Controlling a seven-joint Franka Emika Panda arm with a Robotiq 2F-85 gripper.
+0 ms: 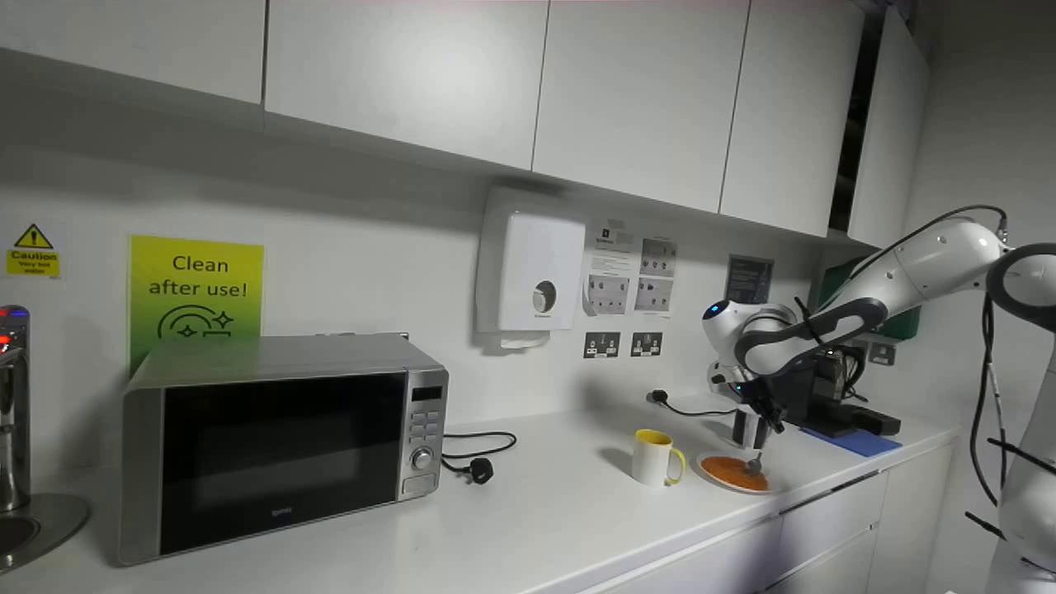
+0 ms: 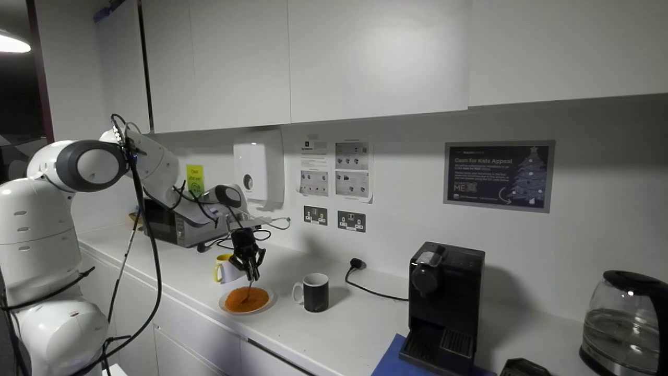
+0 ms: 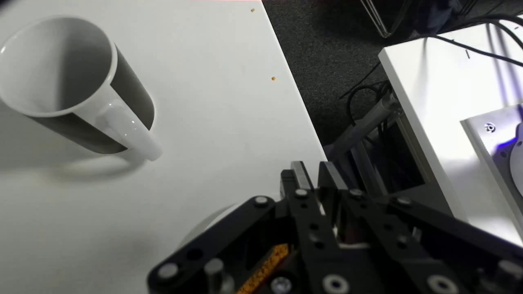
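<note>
A white plate (image 2: 271,303) bears a layer of orange food (image 2: 241,304). My gripper (image 2: 253,276) is low over it, pointing down. A thin metal spoon (image 2: 249,289) runs from the fingertips down into the food; its grey end (image 1: 755,464) shows at the plate's right side in the first exterior view. In the wrist view the gripper is closed to a narrow gap with something thin and pale between the fingers. There the fingers and linkage hide most of the plate and the spoon's lower part.
A black-and-white mug (image 2: 314,293) stands close beside the plate, its handle (image 3: 130,130) towards the gripper. On the other side is a white mug (image 1: 651,460) with yellow inside. A coffee machine (image 2: 445,294) and microwave (image 1: 282,445) stand farther off. The counter's front edge is near.
</note>
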